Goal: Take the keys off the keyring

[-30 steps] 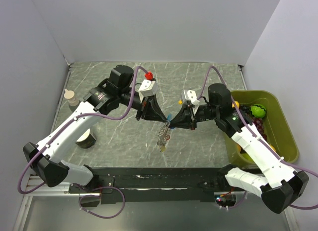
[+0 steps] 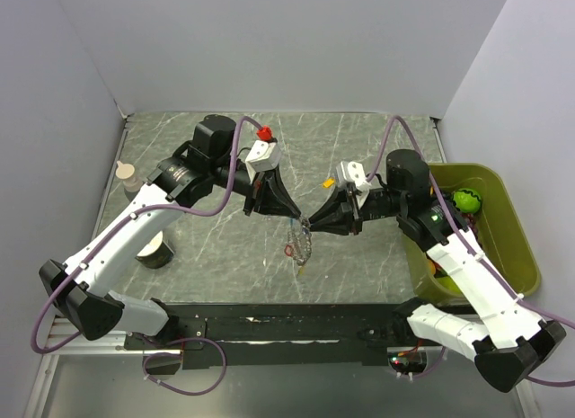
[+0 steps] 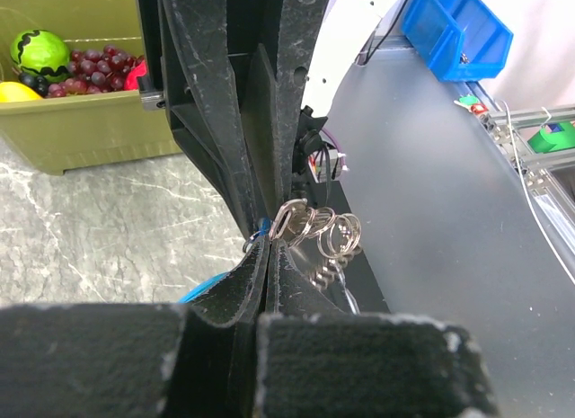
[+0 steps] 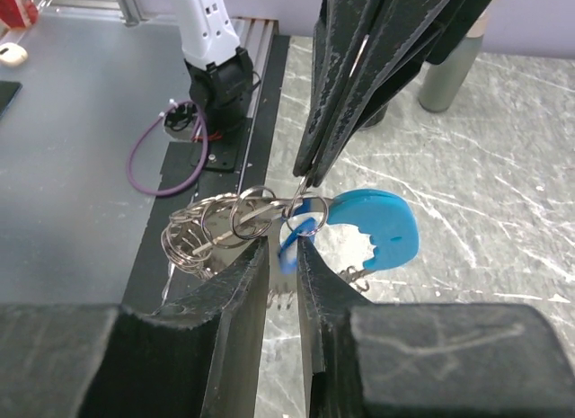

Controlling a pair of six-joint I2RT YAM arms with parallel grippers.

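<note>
A bunch of metal rings and keys (image 2: pixel 300 243), one key with a blue head (image 4: pixel 382 229), hangs between my two grippers at the centre. My left gripper (image 2: pixel 295 213) is shut at the top of the bunch, apparently on a thin ring, seen in the right wrist view. My right gripper is at the bunch from the other side, its fingertips close together under the rings and a small blue piece; whether they grip it is unclear.
An olive bin (image 2: pixel 508 247) of toy fruit stands at the right. A bottle (image 2: pixel 128 177) and a dark can (image 2: pixel 154 253) are at the left. The grey marble mat is mostly clear beneath the grippers.
My right gripper has moved slightly right and down in the top view. The left has shifted slightly, and the hanging bunch has swung.
</note>
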